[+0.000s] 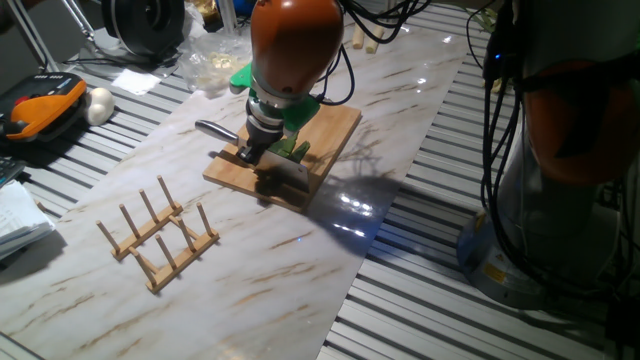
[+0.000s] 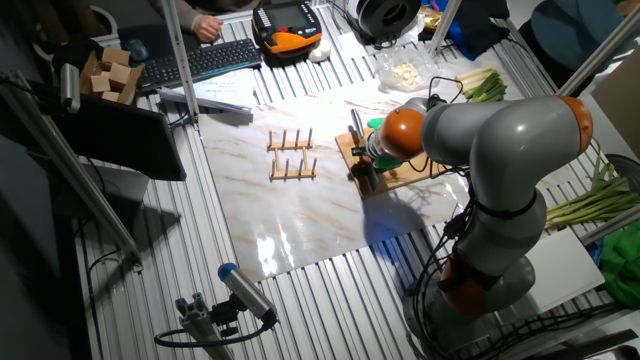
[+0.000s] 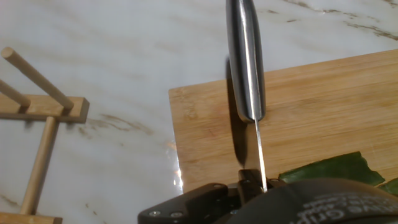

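Note:
A knife with a metal handle (image 3: pixel 246 62) stands edge-on over the wooden cutting board (image 3: pixel 323 93). In the first exterior view its broad blade (image 1: pixel 286 172) shows below my gripper (image 1: pixel 252 156), and the knife handle (image 1: pixel 216 131) sticks out to the left. My gripper is shut on the knife near where handle and blade meet; most of the blade is hidden in the wrist view. Green vegetable pieces (image 3: pixel 339 169) lie on the board beside the blade. Whether the blade's lower edge touches the board I cannot tell.
A wooden peg rack (image 1: pixel 165 240) stands on the marble-patterned sheet (image 1: pixel 240 300), left of the board and apart from it. Free room lies around the rack. A plastic bag (image 2: pixel 405 70) and leeks (image 2: pixel 482 84) are beyond the board.

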